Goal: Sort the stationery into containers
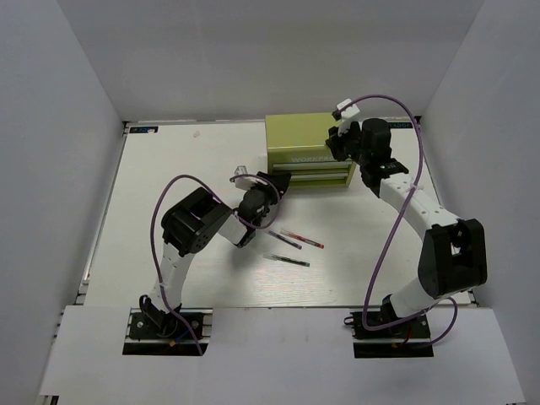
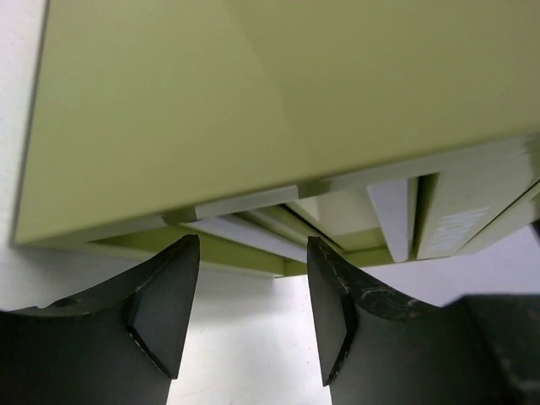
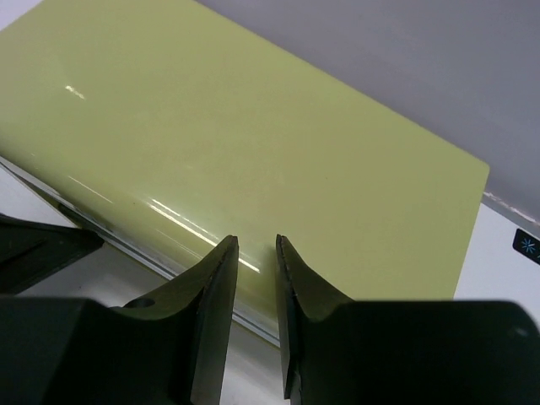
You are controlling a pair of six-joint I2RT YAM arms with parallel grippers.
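A green box with two pale drawers in its front stands at the back. Three pens lie on the table before it: a dark one, a red one and a dark green one. At the drawers' left end is my left gripper, open and empty, its fingertips close under the box's overhanging front edge. My right gripper is at the upper front edge, toward the right side, with a narrow empty gap between its fingers. Whether either gripper touches the box cannot be told.
White table lies bare to the left of the box, and the front right is clear as well. A grey wall rises behind the box. Purple cables loop along both arms.
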